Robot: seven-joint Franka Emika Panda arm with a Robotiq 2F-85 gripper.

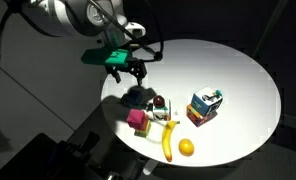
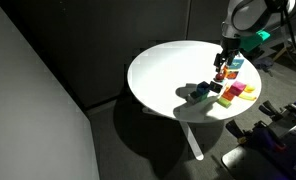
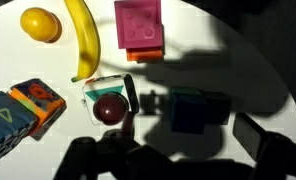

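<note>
My gripper is open above the table, its two fingers spread wide. Between the fingers in the wrist view, but lower down, a dark blue-green block (image 3: 188,112) stands with a black block (image 3: 218,107) close against its right side. Exterior view 1 has the gripper (image 1: 127,80) hanging over the dark block (image 1: 136,97), with a gap between them. Nothing is held.
Beside the dark blocks sits a white patterned block with a dark red ball (image 3: 110,108) on it. A pink block (image 3: 139,23) rests on other blocks. A banana (image 3: 84,38), an orange fruit (image 3: 41,24) and a printed box (image 1: 204,101) lie farther off. The table's back half (image 1: 218,65) is clear.
</note>
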